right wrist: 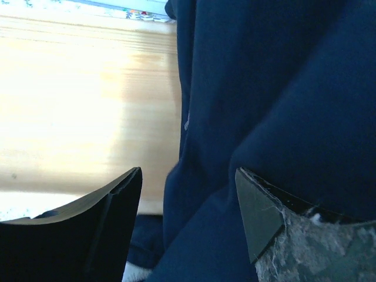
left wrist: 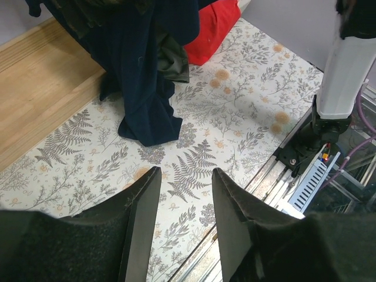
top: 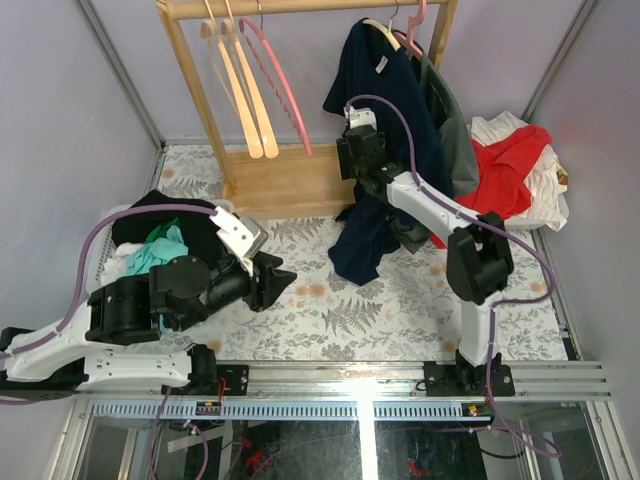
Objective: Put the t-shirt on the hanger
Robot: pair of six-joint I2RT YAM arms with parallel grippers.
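The navy t-shirt (top: 375, 85) hangs on the rack's right part, on a pale wooden hanger (top: 382, 32) whose top shows at the collar. Its lower end drapes down to the patterned mat. My right gripper (top: 350, 165) is at the shirt's left side; in the right wrist view its fingers (right wrist: 120, 200) stand apart, with navy cloth (right wrist: 258, 117) behind and beside the right one. Nothing is seen pinched there. Over the mat at the left, my left gripper is open and empty, apart from any cloth.
Empty wooden hangers (top: 247, 90) and a pink hanger (top: 277, 85) hang on the rack's left. A grey-green garment (top: 450, 125) hangs behind the shirt. Red cloth (top: 512, 170) lies at the right, a bin of clothes (top: 165, 245) at the left. Mid-mat is free.
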